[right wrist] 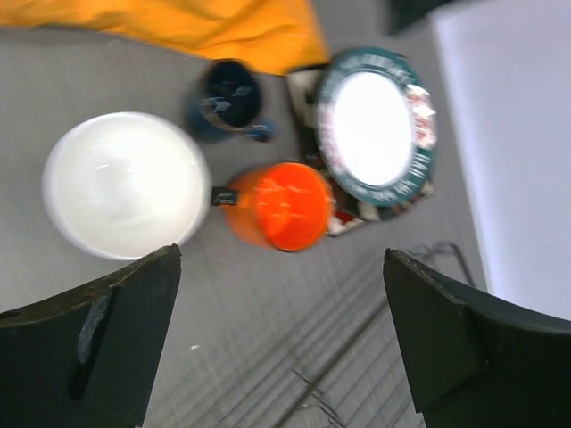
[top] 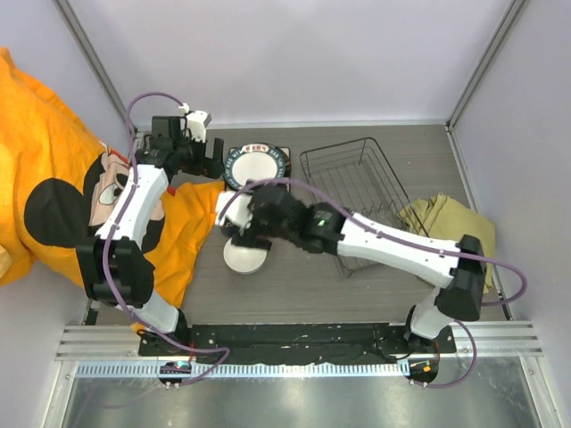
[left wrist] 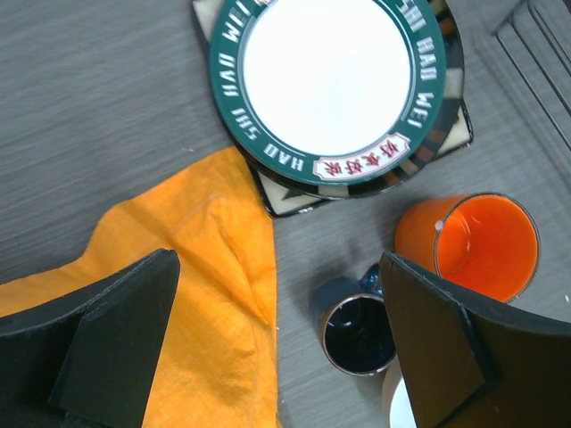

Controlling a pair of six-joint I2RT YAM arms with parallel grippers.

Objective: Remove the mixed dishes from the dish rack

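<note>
The dish rack (top: pixel 364 174) stands empty at the right of the table. Blurred in the top view, my right gripper (top: pixel 239 225) is raised over the cups; its fingers are wide apart with nothing between them. Below it a white bowl (right wrist: pixel 125 185) rests on the table, beside an orange cup (right wrist: pixel 284 207) and a dark blue mug (right wrist: pixel 225 100). A green-rimmed plate (top: pixel 254 166) lies on other dishes at the back. Over the orange cloth, left of that plate, my left gripper (top: pixel 215 159) is open and empty.
An orange cloth (top: pixel 178 241) with a cartoon face covers the left side. A folded olive cloth (top: pixel 455 234) lies to the right of the rack. Free table shows in front of the rack and bowl.
</note>
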